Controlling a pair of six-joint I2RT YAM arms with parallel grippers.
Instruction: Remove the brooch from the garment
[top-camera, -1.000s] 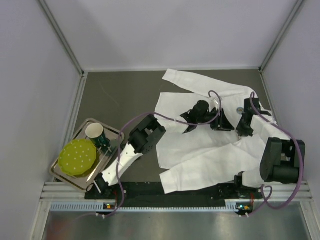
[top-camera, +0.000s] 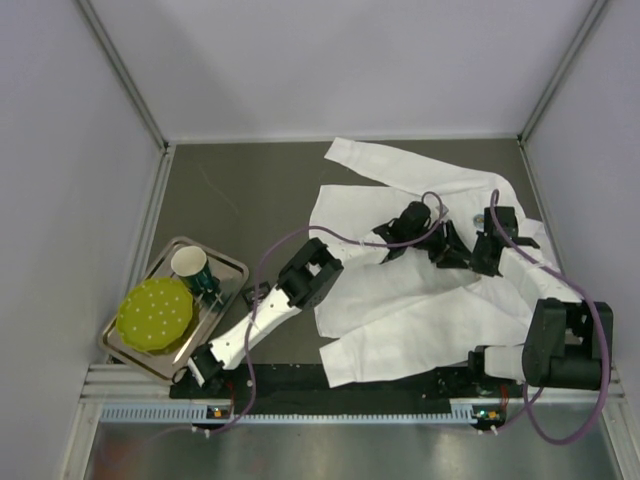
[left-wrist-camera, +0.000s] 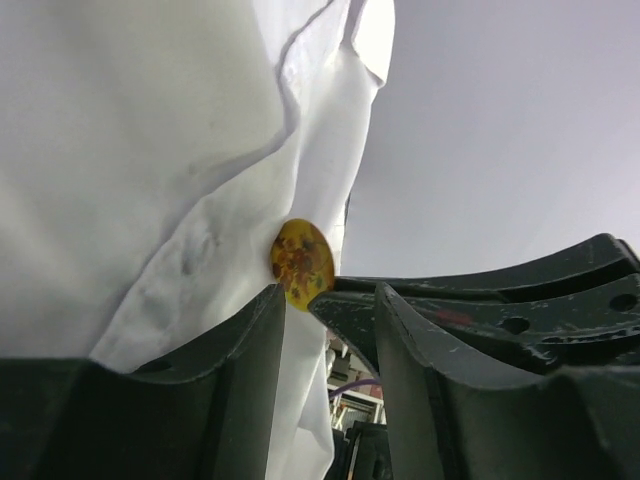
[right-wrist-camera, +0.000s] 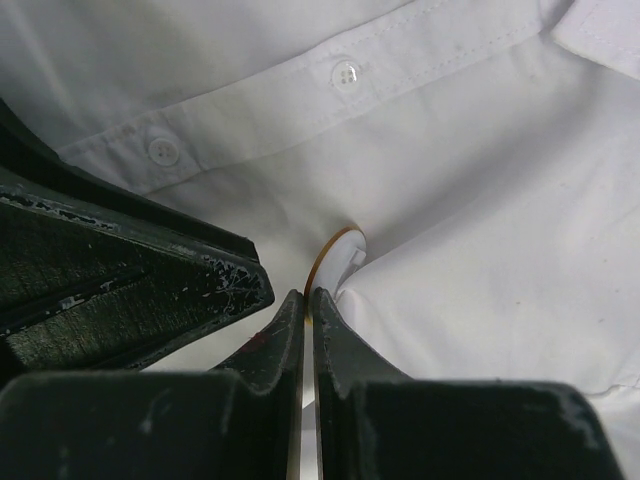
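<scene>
A white garment (top-camera: 370, 295) lies spread on the grey table. On it, a round amber-gold brooch (left-wrist-camera: 302, 262) shows in the left wrist view, its face tilted up from the cloth. My left gripper stands part open, with the brooch just beyond its fingertips and nothing gripped. My right gripper is shut, its tips against the lower edge of the brooch, seen edge-on (right-wrist-camera: 338, 255); whether the rim lies between them cannot be told. From above, both grippers meet close together and hide the brooch.
At the left stands a metal tray (top-camera: 232, 276) with a yellow-green dotted bowl (top-camera: 155, 314) and a dark green cup (top-camera: 193, 268). Bare table (top-camera: 240, 190) lies at the back left. Buttons (right-wrist-camera: 345, 73) run along the garment's placket.
My left gripper has moved right and slightly toward the front, closer to the right gripper. The right gripper has shifted a little to the left. The garment looks unmoved.
</scene>
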